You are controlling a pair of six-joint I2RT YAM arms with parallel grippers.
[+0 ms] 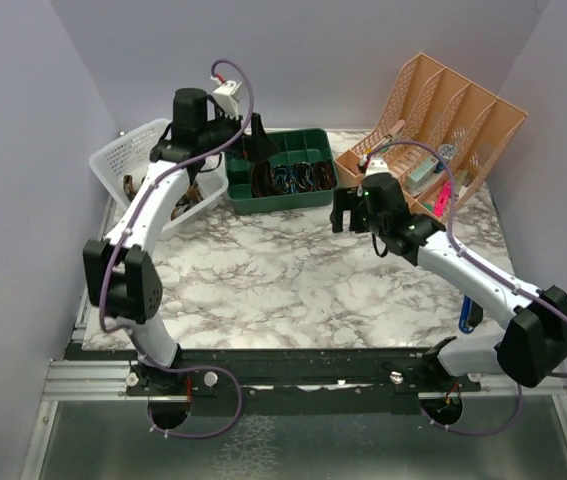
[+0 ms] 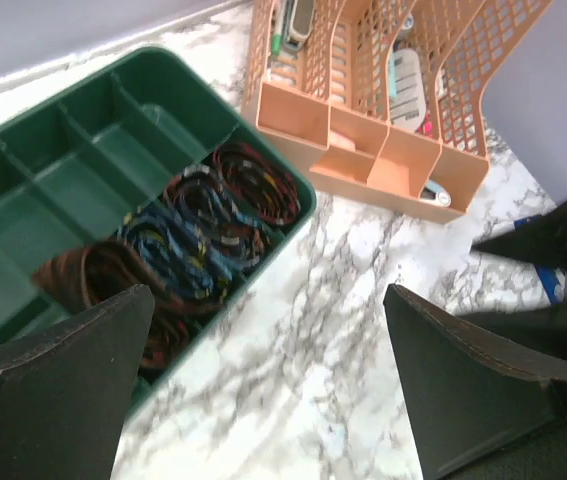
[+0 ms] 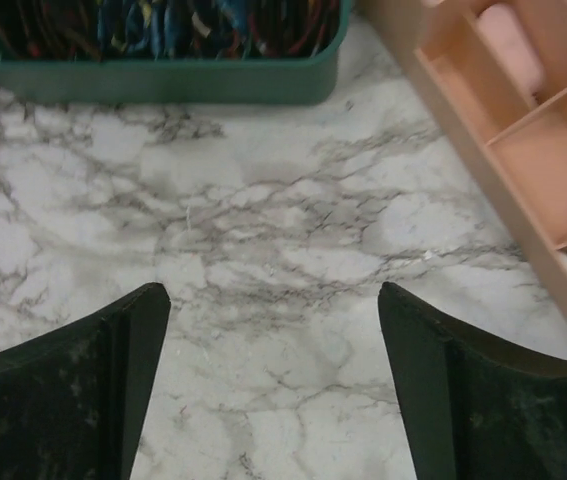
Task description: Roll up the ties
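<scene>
Several rolled ties stand side by side in the green divided box (image 1: 283,202): a brown one (image 2: 110,275) at the near end, then a dark blue one (image 2: 170,252) and dark reddish ones (image 2: 255,182). Over the box's left part my left gripper (image 1: 265,140) is raised, its fingers wide apart and empty. More brown ties (image 1: 185,200) lie in the white basket (image 1: 113,178), partly hidden by the left arm. My right gripper (image 1: 346,211) hovers above bare marble between box and organizer; its fingers (image 3: 128,350) stand apart with only tabletop between them.
An orange slotted organizer (image 1: 453,110) holding small items occupies the back right. A blue-and-black object (image 1: 470,315) lies near the right edge. The marble table (image 1: 263,290) is clear in the middle and front.
</scene>
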